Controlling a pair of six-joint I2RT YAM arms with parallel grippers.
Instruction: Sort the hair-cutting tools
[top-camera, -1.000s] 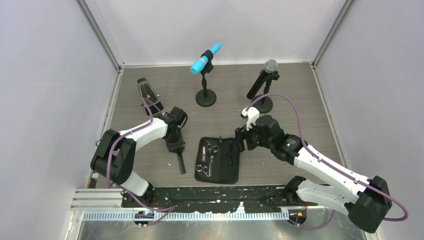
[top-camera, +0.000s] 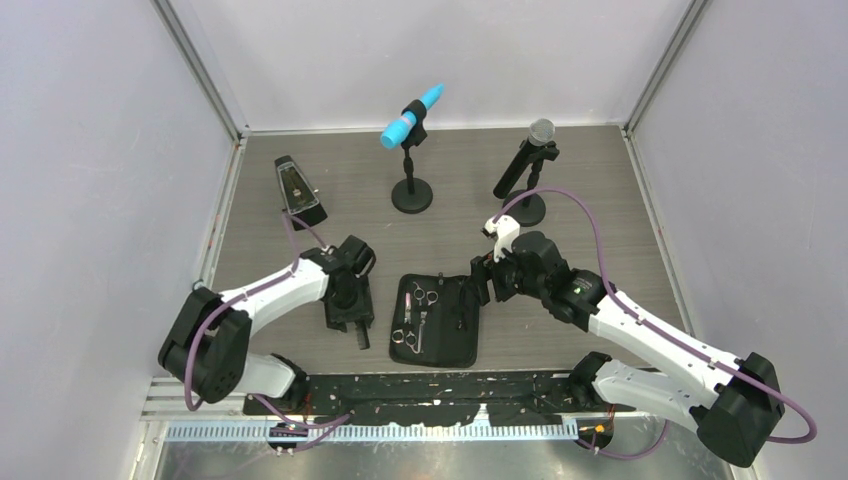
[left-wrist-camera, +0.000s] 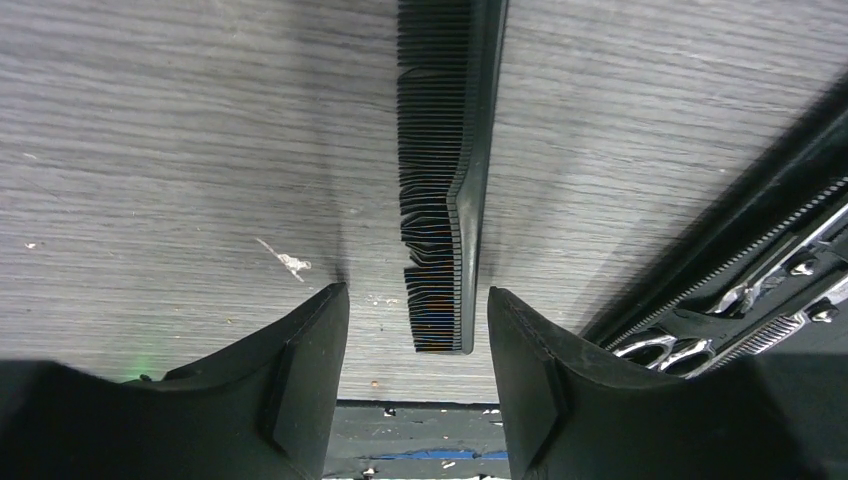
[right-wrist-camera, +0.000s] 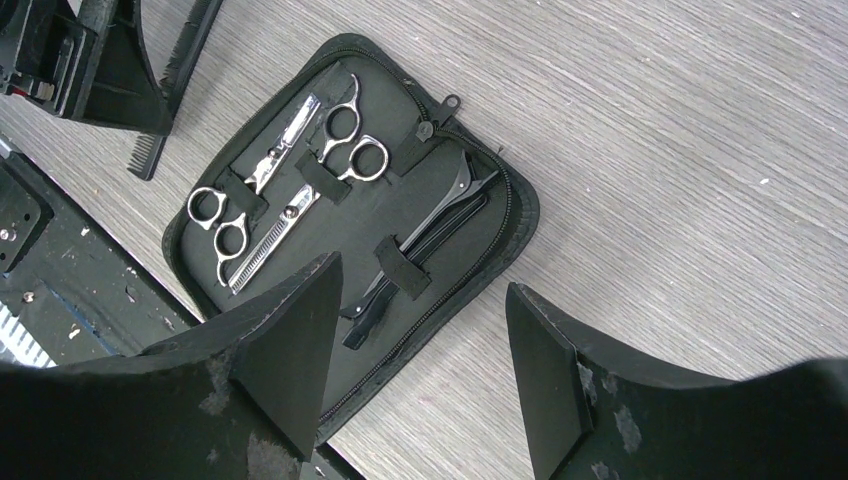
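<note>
A black comb (left-wrist-camera: 440, 170) lies flat on the table, its near end between the spread fingertips of my left gripper as the left wrist view sees it. That gripper is open and holds nothing; whether its fingers touch the table I cannot tell. In the top view only the comb's tip (top-camera: 362, 337) sticks out below the gripper. The unzipped black tool case (top-camera: 432, 352) holds two pairs of scissors (right-wrist-camera: 290, 212) and a dark clip-like tool (right-wrist-camera: 420, 235) under straps. My right gripper hangs above the case's right edge, fingers apart, empty.
A metronome-like dark box (top-camera: 298, 190) stands at the back left. Two microphone stands (top-camera: 411, 196) rise at the back, one bearing a blue microphone (top-camera: 412, 117), the other a black microphone (top-camera: 524, 160). Bare table lies right of the case.
My left gripper has come forward over the comb and now covers more of it. The right arm and the case have not visibly moved.
</note>
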